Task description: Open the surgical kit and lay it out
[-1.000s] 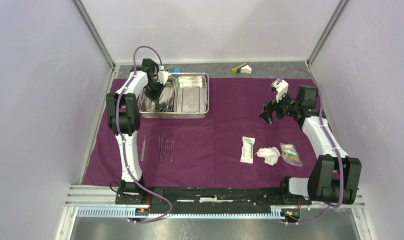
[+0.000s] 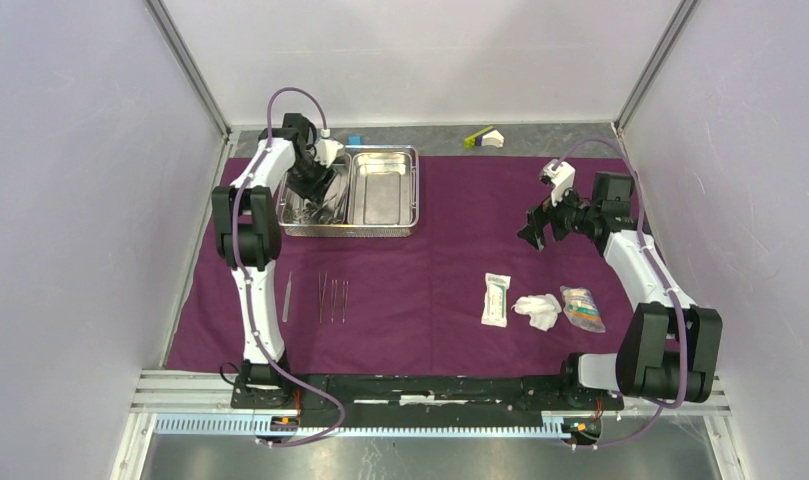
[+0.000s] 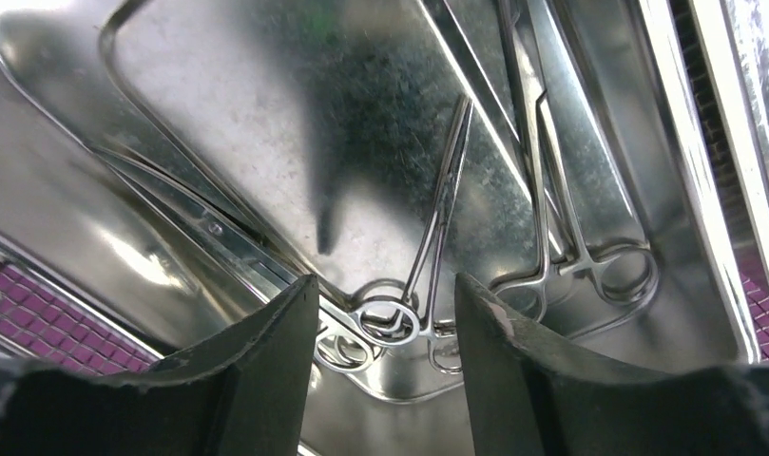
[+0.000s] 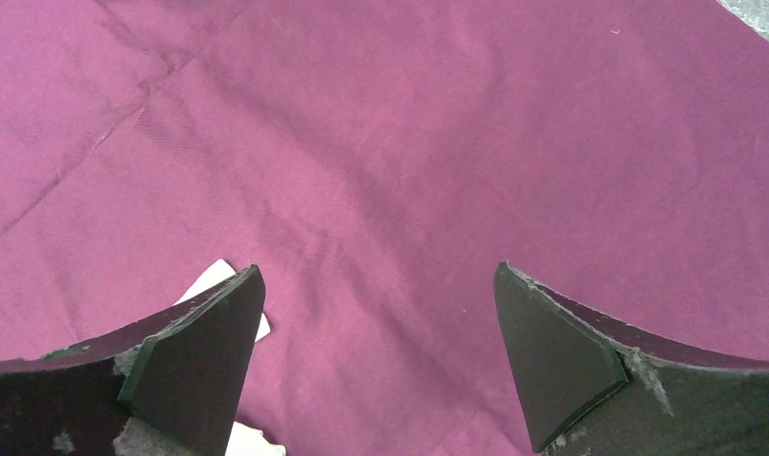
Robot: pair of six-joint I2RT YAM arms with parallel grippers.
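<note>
The steel kit tray (image 2: pixel 382 190) stands at the back left of the purple cloth. My left gripper is over its left compartment, fingers apart. Below them lie ringed clamps (image 3: pixel 437 218), more ringed instruments (image 3: pixel 570 218) at the right and a long one (image 3: pixel 200 215) at the left; none is clearly held. Several slim instruments (image 2: pixel 334 300) lie in a row on the front left cloth. My right gripper (image 2: pixel 534 222) is open and empty over bare cloth at the right.
A white packet (image 2: pixel 495 300), crumpled white gauze (image 2: pixel 537 310) and a bagged item (image 2: pixel 584 309) lie front right. Small objects (image 2: pixel 485 137) sit on the grey strip behind. The cloth's middle is clear.
My left gripper has shifted slightly within the tray's left compartment. The right arm is practically still.
</note>
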